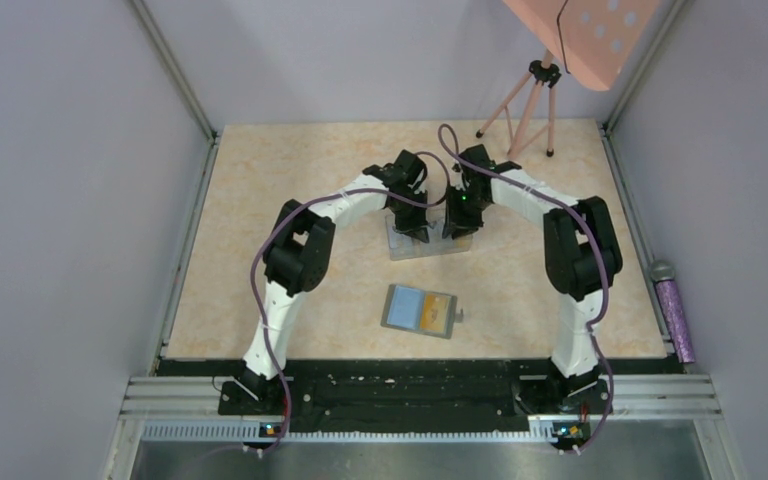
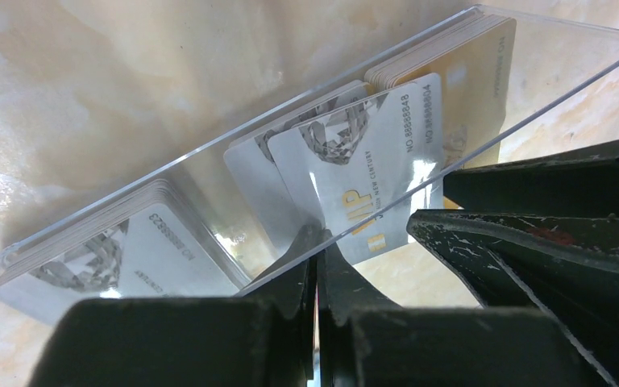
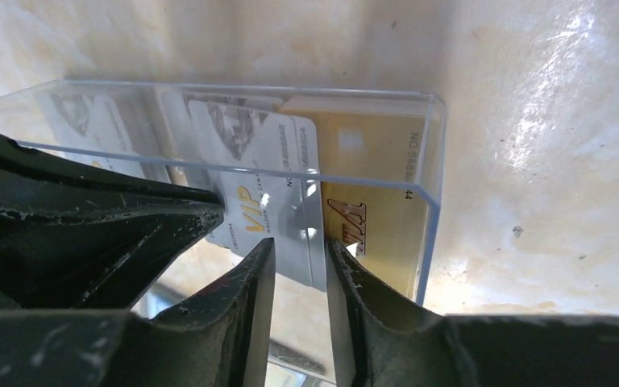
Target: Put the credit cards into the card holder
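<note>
Inside a clear box (image 1: 427,250) at the table's centre stand a silver card stack (image 2: 169,242), two loose silver cards (image 2: 355,161) leaning askew in the middle, and a gold card stack (image 2: 475,81). My left gripper is shut at the lower edge of the loose silver cards; no card clearly shows between its fingers. Over the border of the silver and gold cards (image 3: 375,218), my right gripper is part open, its tips apart and no card gripped. A flat grey holder (image 1: 419,333) with a blue panel and a gold one lies nearer the front.
Both grippers stand close together over the box, the other one's dark finger showing in each wrist view. The box's clear walls (image 3: 242,165) rise around the cards. Open table lies to the left and right. A pink tripod (image 1: 530,105) stands at the back right.
</note>
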